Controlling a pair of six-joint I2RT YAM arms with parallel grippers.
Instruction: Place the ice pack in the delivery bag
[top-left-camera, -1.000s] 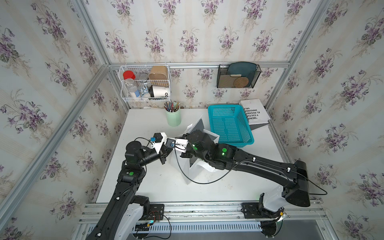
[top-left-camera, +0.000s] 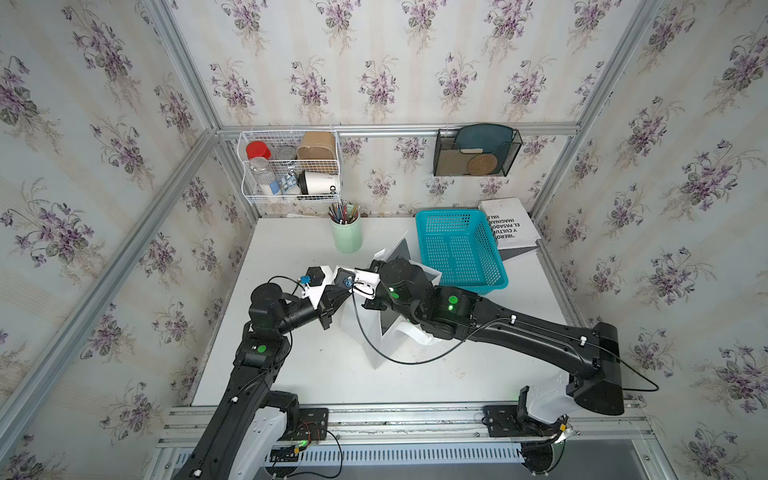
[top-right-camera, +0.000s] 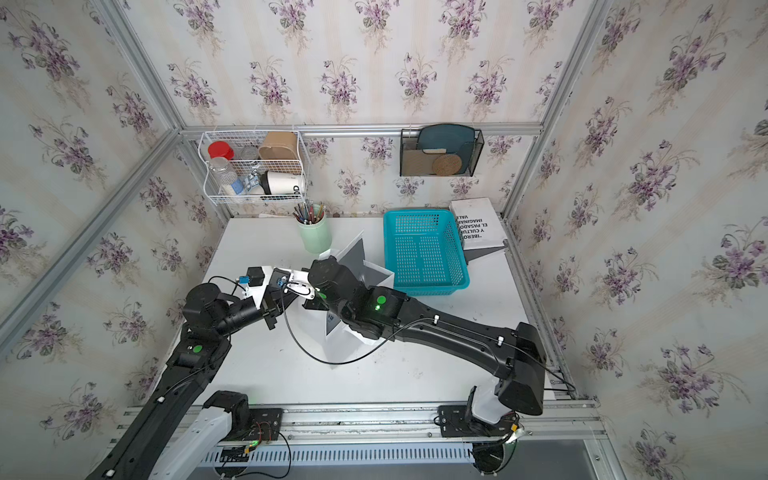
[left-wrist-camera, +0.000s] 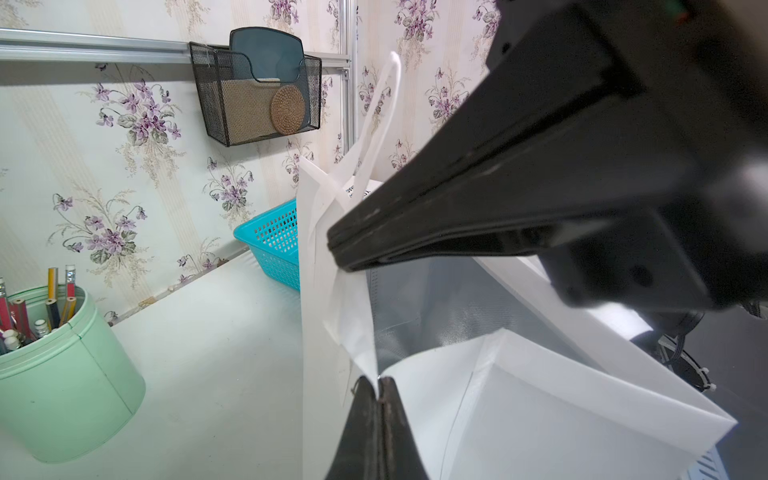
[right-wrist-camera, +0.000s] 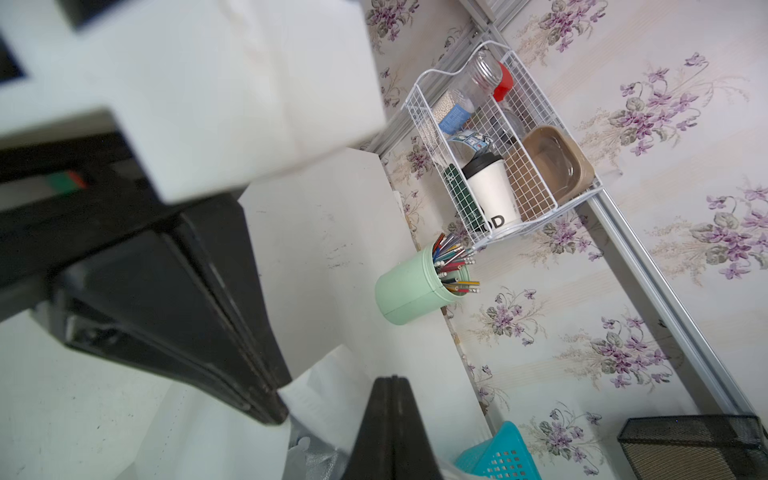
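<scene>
The white delivery bag (top-left-camera: 360, 336) stands open mid-table, mostly under the arms, its silver lining (left-wrist-camera: 416, 296) showing. My left gripper is shut on the bag's top edge, where the white material creases into its fingertips. My right gripper is shut, nothing visible between its fingers, over the bag beside the left one; its dark housing looms across the left wrist view. I cannot pick out an ice pack; the bag's inside is mostly hidden.
A green pencil cup (top-left-camera: 347, 234) stands behind the bag. A turquoise basket (top-left-camera: 460, 248) and a book (top-left-camera: 509, 224) are at back right. Wire racks hang on the back wall. The table's front corners are clear.
The right arm has shifted slightly right in the top left view, and the meeting point of the two grippers with it. Little else differs.
</scene>
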